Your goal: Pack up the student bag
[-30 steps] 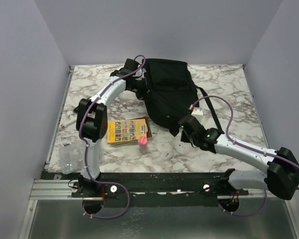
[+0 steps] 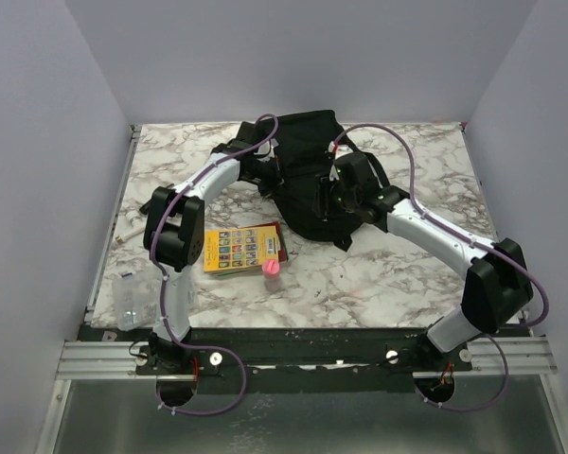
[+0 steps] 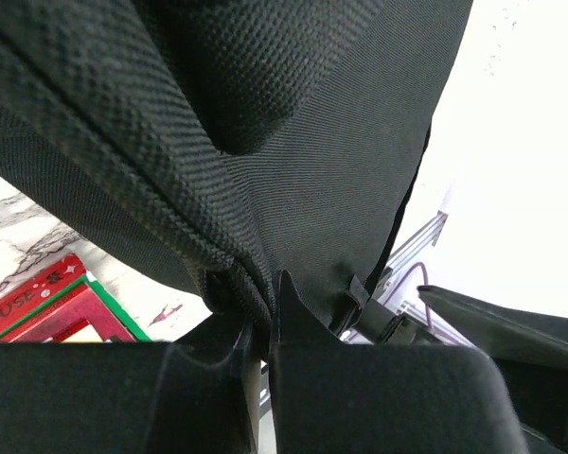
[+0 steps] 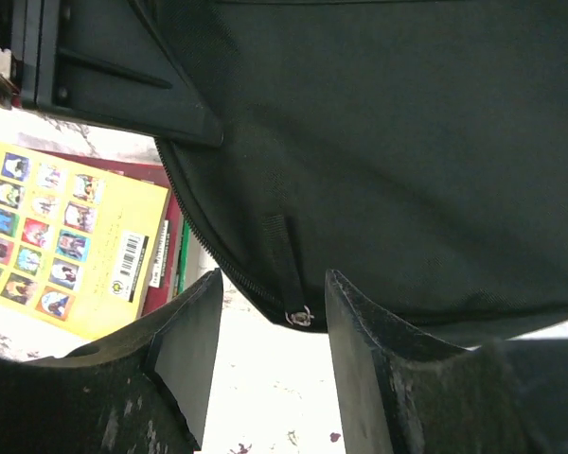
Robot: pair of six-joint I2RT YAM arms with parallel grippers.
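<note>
The black backpack (image 2: 303, 142) lies at the back centre of the table, its fabric (image 3: 312, 170) filling the left wrist view. My left gripper (image 2: 273, 184) is shut on its dark edge (image 3: 218, 227), fabric pinched between the fingers. My right gripper (image 2: 325, 194) hangs open over the bag's lower right part; in the right wrist view the open fingers (image 4: 189, 340) sit above a zip and pull tab (image 4: 293, 312). A stack of books with a yellow cover (image 2: 237, 248) lies left of and below the bag.
A pink-lidded bottle (image 2: 271, 274) stands in front of the books. Clear plastic items (image 2: 133, 298) and small objects lie at the left edge, partly behind the left arm. The front centre and right of the table are clear.
My right arm has moved from the front right back and up over the bag. The bag's right part and strap have shifted. My left gripper stays almost still.
</note>
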